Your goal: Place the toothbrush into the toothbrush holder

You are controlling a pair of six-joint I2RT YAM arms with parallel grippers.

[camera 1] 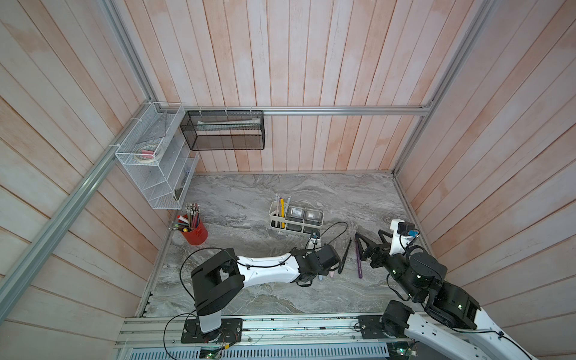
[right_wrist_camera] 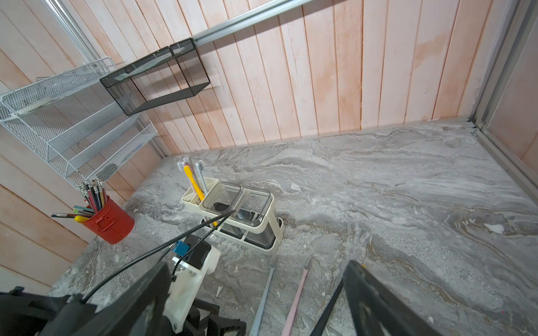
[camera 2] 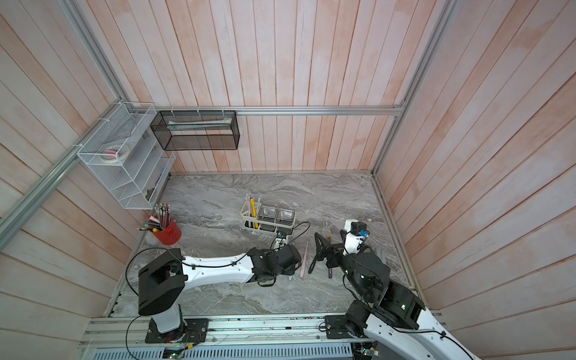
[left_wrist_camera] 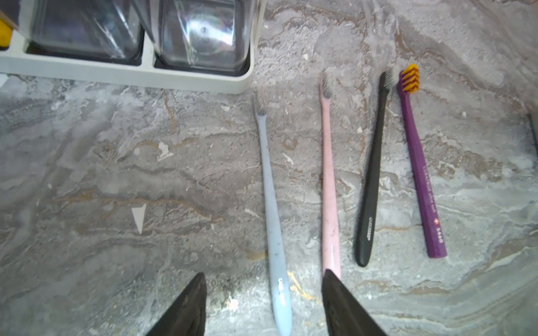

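Note:
Four sorts of toothbrush lie side by side on the marbled table: light blue (left_wrist_camera: 272,218), pink (left_wrist_camera: 329,201), black (left_wrist_camera: 372,184) and purple (left_wrist_camera: 419,168). The cream toothbrush holder (camera 1: 297,225) stands behind them, with a yellow toothbrush (right_wrist_camera: 193,182) and others upright in its left part. My left gripper is partly open above the light blue handle, which shows between its fingers without visible contact. Off to the right, my right gripper (camera 1: 362,247) stands open and empty, above the table near the purple toothbrush.
A red cup (camera 1: 196,232) full of pens stands at the left. White wire shelves (camera 1: 153,162) and a black mesh basket (camera 1: 223,130) hang on the walls. Clear lidded bins (right_wrist_camera: 250,206) fill the holder's right part. The table behind the holder is free.

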